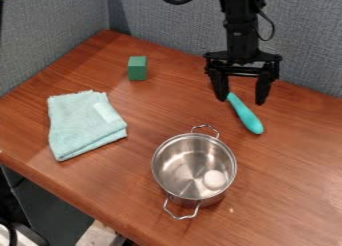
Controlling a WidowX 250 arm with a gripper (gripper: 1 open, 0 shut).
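Observation:
My black gripper (241, 88) hangs at the back right, its two fingers spread open over a teal utensil (247, 117) lying on the table, with nothing visible between them. In front of it, a steel pot (181, 172) with two wire handles holds a small white round object (214, 179).
A green block (138, 68) is at the back left of the wooden table. A folded pale blue cloth (83, 123) lies at the left. Grey padded walls stand along the back and left. The right front of the table is clear.

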